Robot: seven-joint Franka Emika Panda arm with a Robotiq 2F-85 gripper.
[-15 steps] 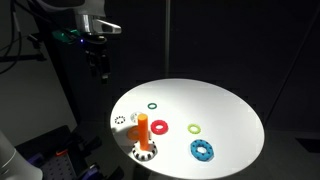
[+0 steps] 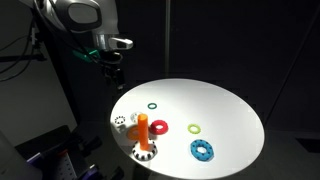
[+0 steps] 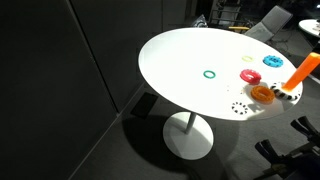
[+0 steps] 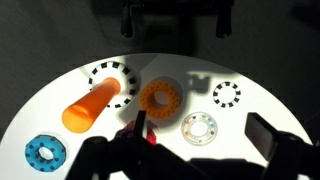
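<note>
An orange post stands upright on a round black-and-white base at the table's near edge. Beside it lies an orange ring. A red ring is farther in, partly covered by a finger in the wrist view. The blue ring rests nearer the right side, and a light green ring sits behind it. Over the table's left edge hangs my gripper, open and high above the rings. Nothing is between its fingers.
A pale ring and a small dotted black-and-white ring lie at the table's left side. A dark green ring sits farther back. Much of the round white table is bare at the back and right.
The arm and gripper have moved right and somewhat lower, closer to the table. Every ring and the orange post stay where they were.
</note>
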